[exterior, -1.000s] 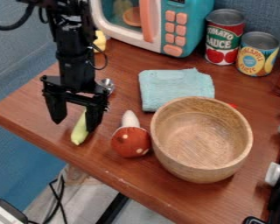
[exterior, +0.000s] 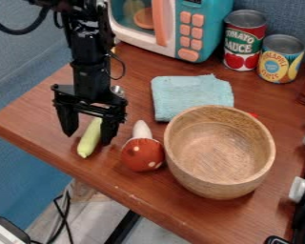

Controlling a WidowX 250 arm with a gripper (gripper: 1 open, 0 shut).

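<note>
My black gripper (exterior: 89, 128) hangs over the left part of the wooden table, fingers apart and pointing down on either side of the top of a pale yellow-green corn-like toy (exterior: 89, 143), which lies on the table. Whether the fingers touch it is unclear. A red mushroom toy (exterior: 142, 152) with a white stem lies just to the right, beside a wooden bowl (exterior: 219, 176).
A folded light-blue cloth (exterior: 191, 92) lies behind the bowl. A toy microwave (exterior: 193, 33) and two cans, tomato (exterior: 242, 48) and yellow (exterior: 281, 62), stand at the back. Dark equipment lines the right edge. The front-left tabletop (exterior: 41, 119) is clear.
My gripper has shifted slightly since a second ago, its fingers still apart over the yellow-green toy. The objects on the table stay where they were.
</note>
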